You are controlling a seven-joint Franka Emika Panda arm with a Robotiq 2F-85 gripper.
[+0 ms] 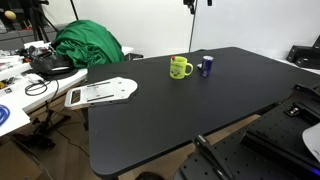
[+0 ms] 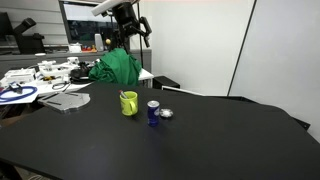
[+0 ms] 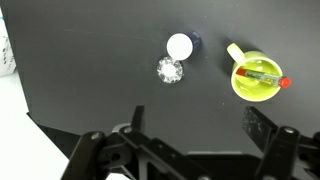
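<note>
A yellow-green mug (image 1: 180, 68) stands upright on the black table, and the wrist view shows a pen with a red end (image 3: 285, 82) inside it. Beside the mug is a small blue can (image 2: 153, 113) with a pale top. Close to the can lies a small clear, shiny object (image 3: 170, 69). High above the tabletop, my gripper is open, its fingers wide apart with only bare table seen between them. It touches none of these objects.
A white, flat board with a handle (image 1: 101, 92) lies at the table's left edge. Behind the table is a green cloth heap (image 1: 88, 42). Much of the black tabletop (image 2: 235, 140) is free.
</note>
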